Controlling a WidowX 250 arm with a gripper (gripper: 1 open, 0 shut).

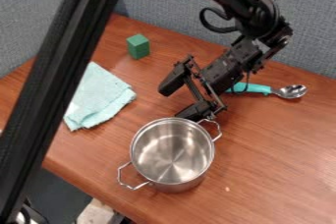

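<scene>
My gripper (184,92) hangs low over the middle of the table, just behind a steel pot (172,153), its lower finger near the pot's rear rim and handle. Its fingers look spread apart, with nothing visible between them. A turquoise-handled spoon (289,91) lies to the right, its handle partly hidden behind the arm. A pale cloth (96,97) lies at the left, and a green block (138,46) stands at the back left.
The wooden table (269,159) is otherwise clear at the right and front right. A grey wall runs behind it. A black vertical beam crosses the left of the view, and the table edge is at the lower left.
</scene>
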